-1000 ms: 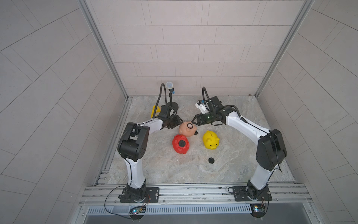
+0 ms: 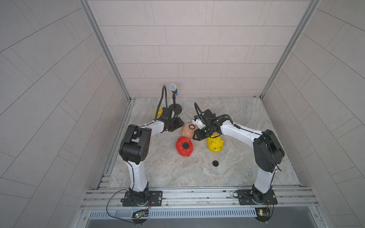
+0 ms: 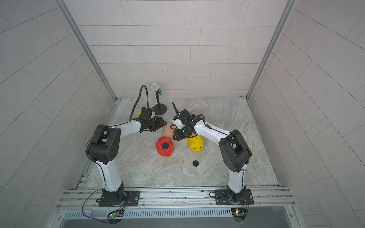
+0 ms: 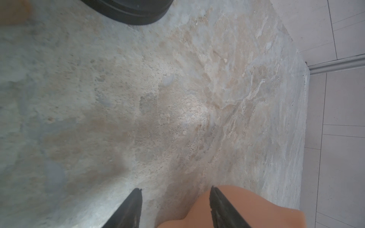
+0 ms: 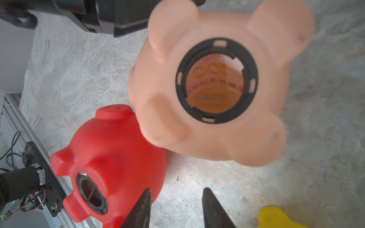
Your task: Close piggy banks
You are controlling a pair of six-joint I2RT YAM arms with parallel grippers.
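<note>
A pink piggy bank point(image 2: 187, 130) lies on its back between my grippers; in the right wrist view the round opening point(image 5: 216, 81) in its belly is uncovered, with a black rim. My left gripper is open at its far left side, one finger point(image 4: 224, 209) in front of the pink body. Open too, my right gripper is at its right side, with no object visible between the fingers. A red piggy bank point(image 2: 184, 151) lies belly up in front, a dark disc point(image 2: 186, 145) at its belly. A black cap point(image 2: 215, 163) lies on the table.
A yellow piggy bank point(image 2: 215, 144) stands upright close to my right gripper. Another yellow object point(image 2: 159, 111) is partly hidden behind the left arm. A black stand point(image 2: 175, 109) is at the back. The front table is otherwise clear.
My right gripper has come down and toward the front left, beside the pink bank, hiding a small dark piece seen there earlier. The pink bank has shifted slightly left. The left arm barely moved.
</note>
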